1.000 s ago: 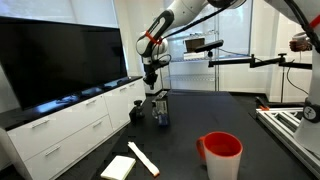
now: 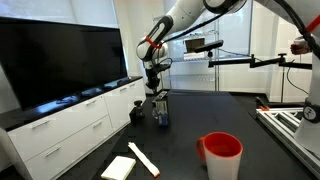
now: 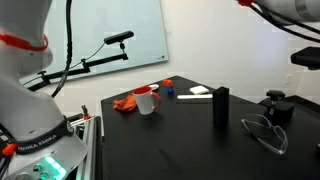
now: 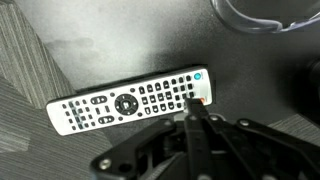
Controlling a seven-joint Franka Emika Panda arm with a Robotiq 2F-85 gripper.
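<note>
A white remote control (image 4: 128, 102) with dark buttons lies at a corner of the black table in the wrist view. Its left end reaches the table's edge. My gripper is shut over the right end of the remote, and nothing shows between its fingers. Whether the fingertips touch the remote cannot be told. From exterior view 1, the gripper (image 2: 152, 88) points down at the far end of the table, and the remote cannot be made out there. The gripper is outside exterior view 2.
Clear goggles (image 4: 262, 16) lie near the remote. A black upright box (image 3: 221, 107) and another black object (image 3: 278, 108) stand nearby. Toward the other end are a white mug with a red inside and handle, a white marker (image 2: 143, 159) and a pale flat block (image 2: 118, 167). Mid-table is clear.
My arm at the far end appears to have shifted slightly downward. The objects on the table look unmoved.
</note>
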